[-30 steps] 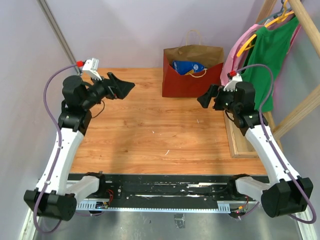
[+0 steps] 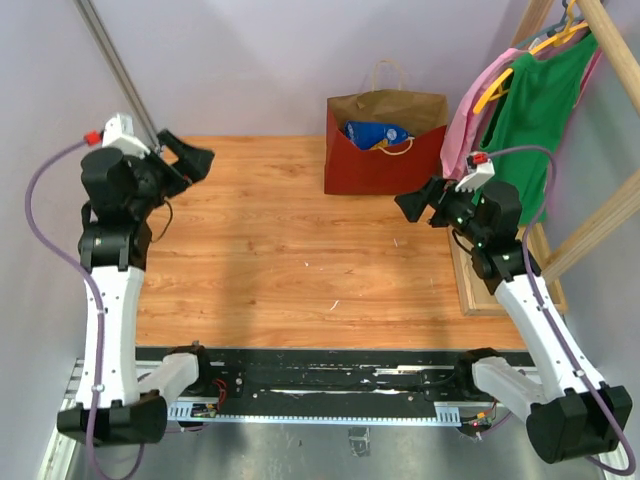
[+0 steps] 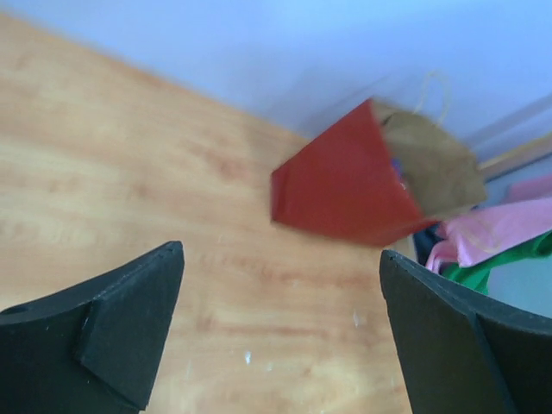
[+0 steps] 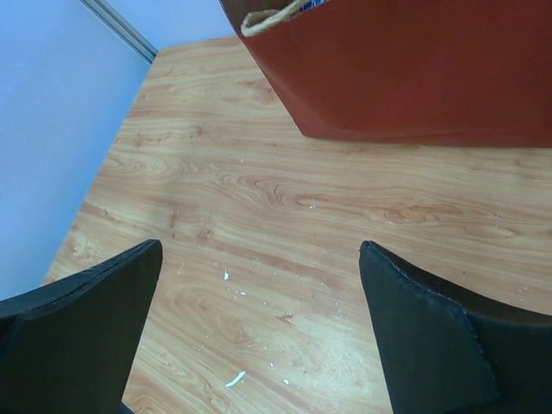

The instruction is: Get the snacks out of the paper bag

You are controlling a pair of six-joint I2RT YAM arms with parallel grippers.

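A red paper bag with brown inside stands at the back right of the table, a blue snack packet visible within it; in the left wrist view the bag is blurred. My left gripper is raised at the far left, open and empty. My right gripper is open and empty, just in front of the bag's right part; in the right wrist view the bag's front fills the top, with a rope handle at its edge.
The wooden table is clear left and in front of the bag. A wooden rack with hangers and green and pink garments stands at the right, close beside the bag and right arm. A wall edges the left side.
My left gripper has moved leftward and slightly up in the top view, away from the bag. The right arm has shifted very slightly. The bag is unmoved.
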